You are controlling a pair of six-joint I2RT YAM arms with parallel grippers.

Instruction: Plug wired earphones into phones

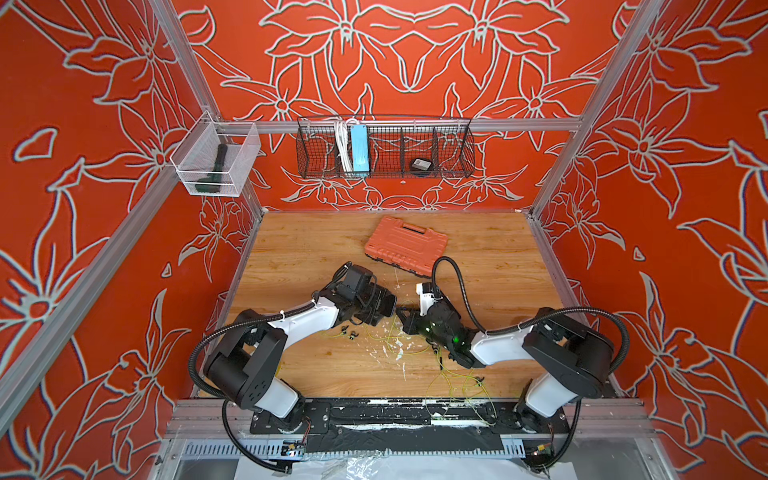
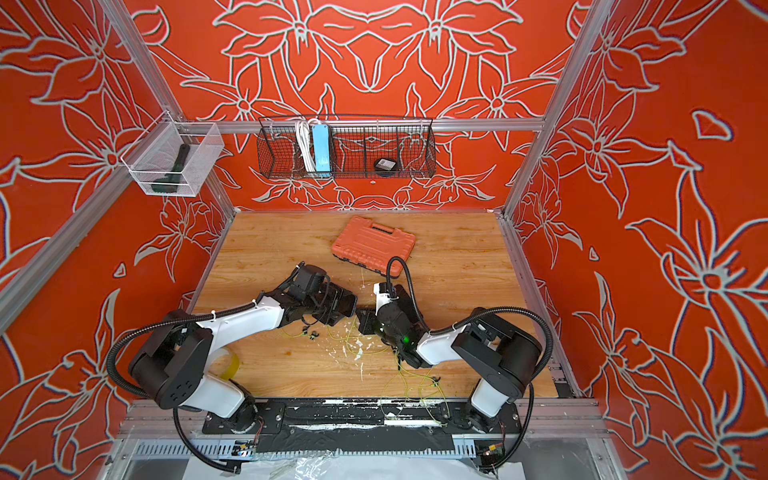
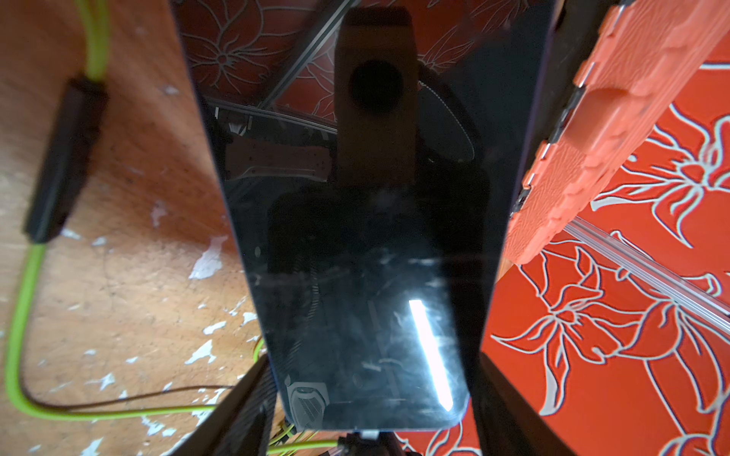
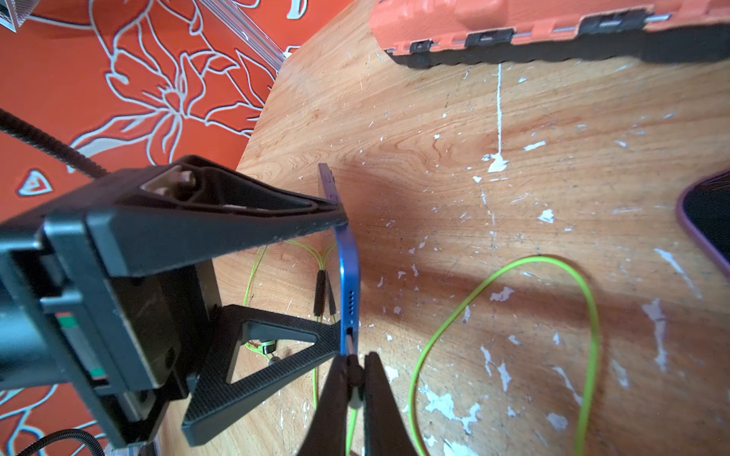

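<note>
In the left wrist view a dark-screened phone point(image 3: 365, 243) fills the middle, with my left gripper shut on it. In the right wrist view the same phone's blue edge point(image 4: 348, 266) stands upright. My right gripper is shut on an earphone plug at the phone's bottom edge; whether the plug is inserted I cannot tell. A yellow-green earphone cable point(image 4: 584, 326) loops on the wooden table, and another cable with a dark slider point(image 3: 64, 159) lies below the left gripper.
An orange case point(image 1: 404, 244) lies at the back middle of the table. Another phone point(image 4: 711, 212) is at the right edge of the right wrist view. Tangled cables point(image 1: 456, 384) lie near the front right. A wire basket point(image 1: 384, 148) and a clear bin point(image 1: 216, 160) hang on the walls above.
</note>
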